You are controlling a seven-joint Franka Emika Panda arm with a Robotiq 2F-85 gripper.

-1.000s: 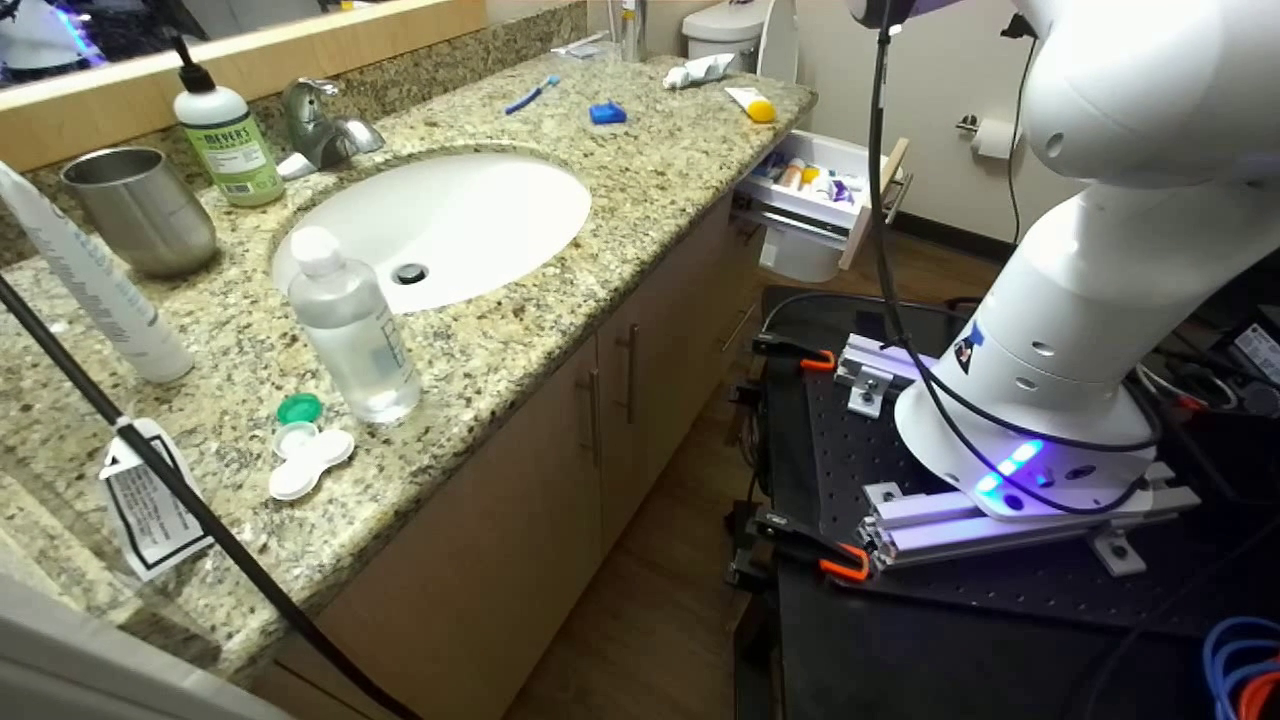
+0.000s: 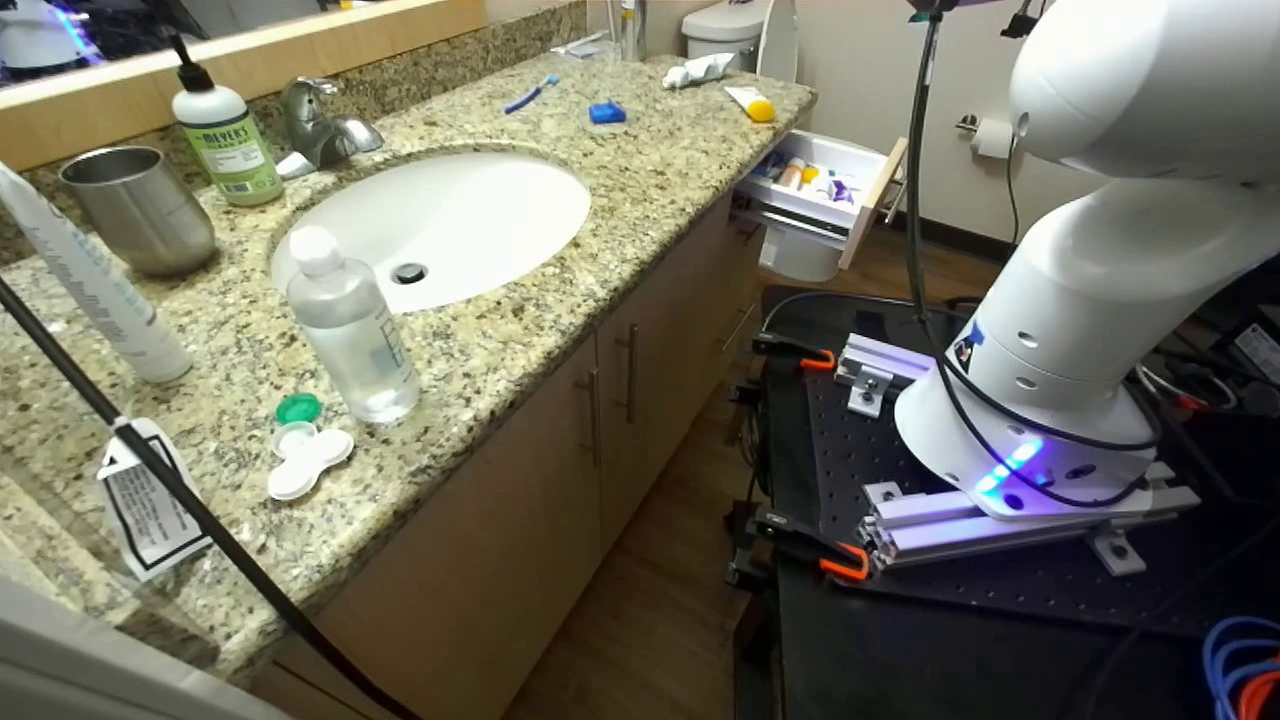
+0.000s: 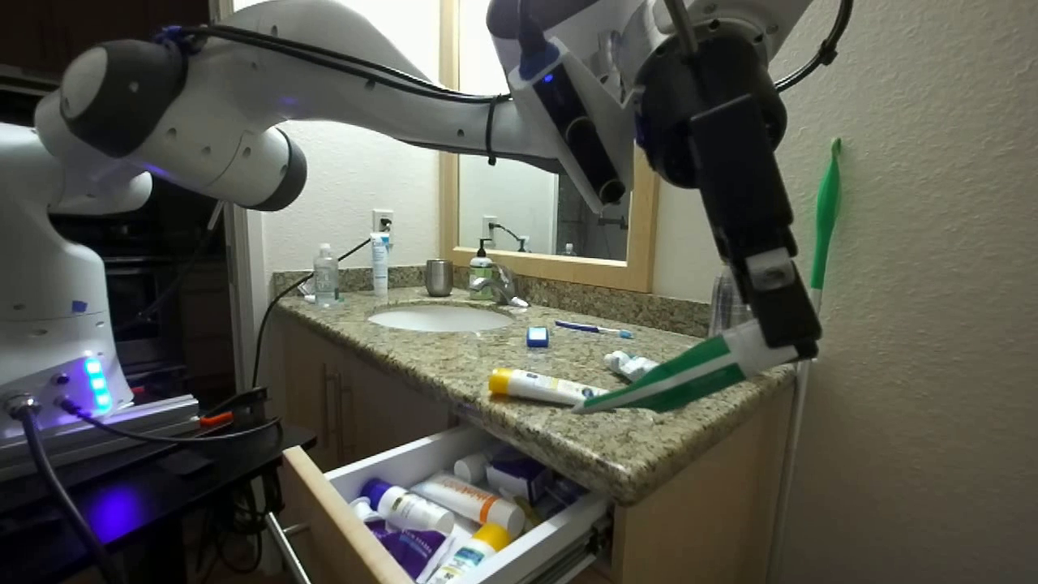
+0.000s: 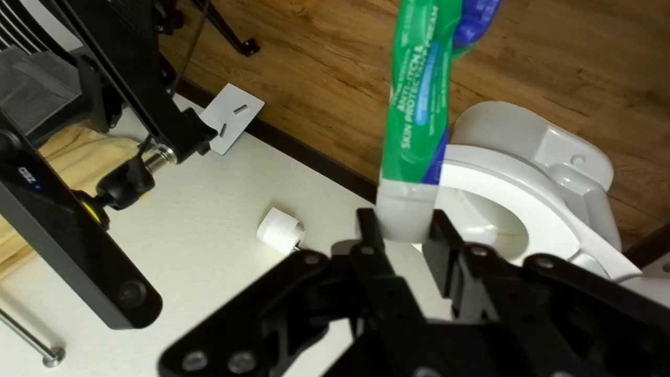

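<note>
A green and white cream tube [image 4: 419, 94] is held at its white cap by my gripper, whose two black fingers press on the cap from either side. In exterior view 2 the same tube [image 3: 681, 375] hangs tilted in the air, its flat end toward the lower left, in front of the counter's near right end. The gripper [image 3: 778, 336] is above and to the right of the open drawer [image 3: 340, 496]. Inside the drawer lie several tubes and bottles. Exterior view 1 shows neither gripper nor tube.
On the counter [image 3: 574, 443] lie a yellow-capped tube [image 3: 545, 386], a crumpled white tube [image 3: 630, 365], a blue box [image 3: 537, 337] and a toothbrush [image 3: 594, 329]. A clear bottle [image 2: 348, 324], steel cup [image 2: 138, 210] and soap bottle [image 2: 228, 138] surround the sink [image 2: 480, 216].
The arm in exterior view 1 has shifted, its upper part turning, and the hanging cable has moved to the right. The counter objects and the drawer stay where they were.
</note>
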